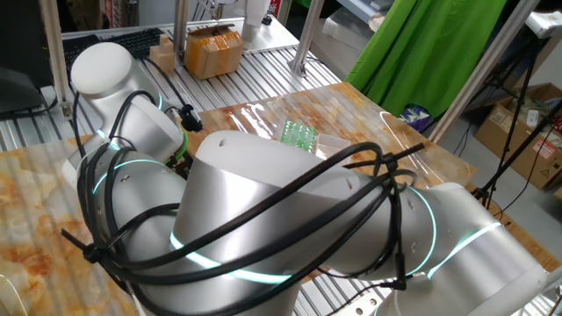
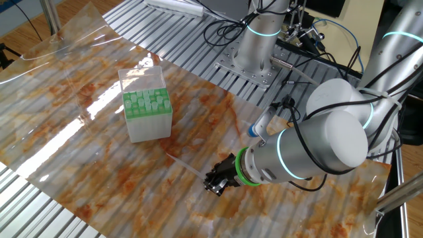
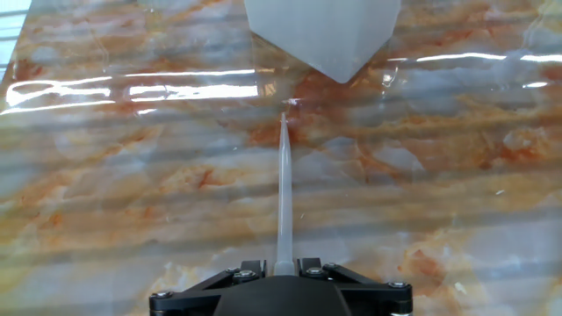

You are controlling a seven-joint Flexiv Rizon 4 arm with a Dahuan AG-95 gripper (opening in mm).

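Observation:
A long, translucent white pipette tip (image 3: 284, 193) sticks straight out from my gripper, whose fingers are closed around its wide end. In exterior view 2 the gripper (image 2: 215, 183) is low over the marbled sheet, and the tip (image 2: 186, 165) slants toward the tip box. That box (image 2: 151, 127) is white with a clear raised lid and several green-topped tips in its rack; a gap lies between it and the held tip. At the top of the wrist view only a pale corner of the box (image 3: 327, 35) shows. The arm hides the gripper in exterior view 1, where the green rack (image 1: 299, 135) is partly visible.
A glossy marbled sheet (image 2: 59, 106) covers much of the slatted metal table, clear around the box. Behind stands the robot's base column (image 2: 254, 56) with loose cables beside it. A cardboard box (image 1: 213, 53) sits at the back in exterior view 1.

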